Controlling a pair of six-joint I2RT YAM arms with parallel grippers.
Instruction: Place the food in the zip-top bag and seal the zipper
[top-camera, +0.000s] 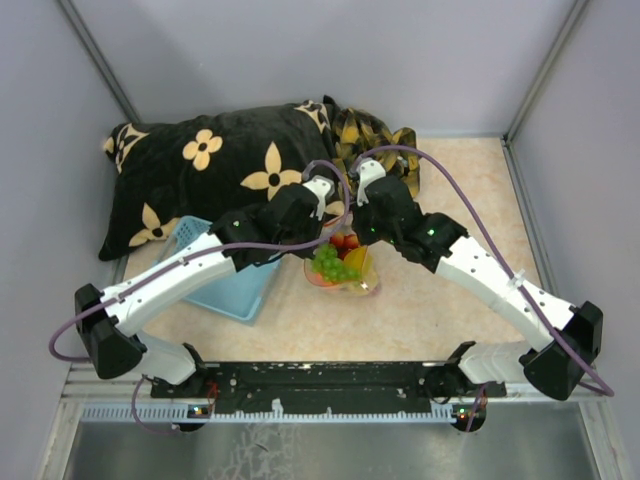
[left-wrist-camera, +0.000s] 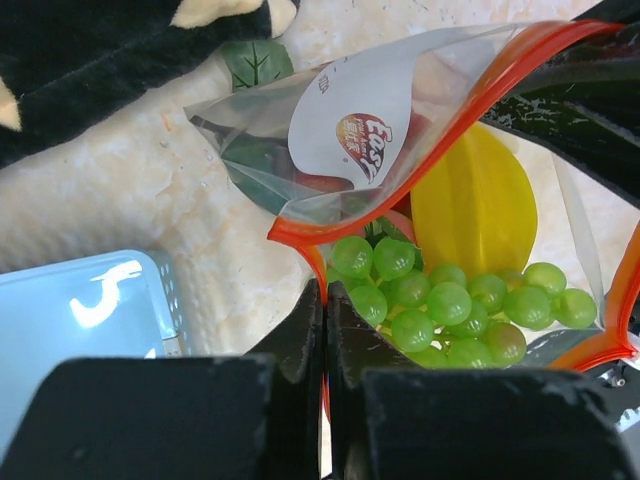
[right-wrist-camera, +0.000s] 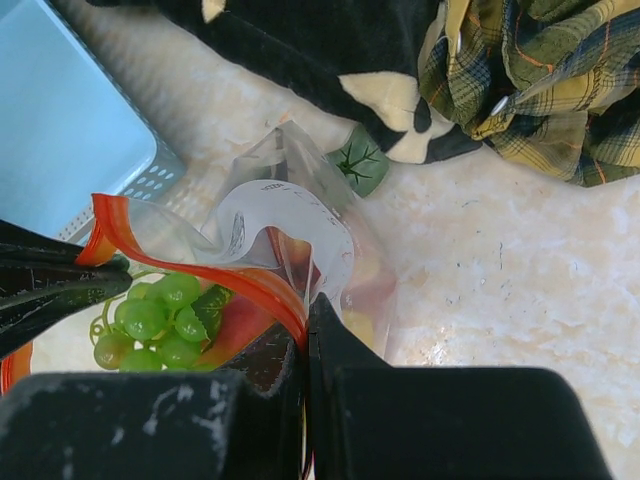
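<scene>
The clear zip bag (left-wrist-camera: 250, 140) lies with its orange-rimmed mouth spread wide between my grippers. Green grapes (left-wrist-camera: 440, 315), a yellow fruit (left-wrist-camera: 470, 210) and reddish food (right-wrist-camera: 235, 325) are inside it; the red pieces are partly hidden. My left gripper is shut on the orange rim, which runs down between its fingers at the mouth's left side. On the opposite side, my right gripper is likewise shut with the rim (right-wrist-camera: 265, 290) between its fingers. From above, the grapes (top-camera: 333, 264) show between both wrists.
A light blue basket (top-camera: 230, 292) stands left of the bag, partly under the left arm. A dark flowered cushion (top-camera: 215, 165) and a plaid cloth (top-camera: 372, 135) lie behind. One green leaf (right-wrist-camera: 358, 162) is beside the bag's far end. The table's right side is clear.
</scene>
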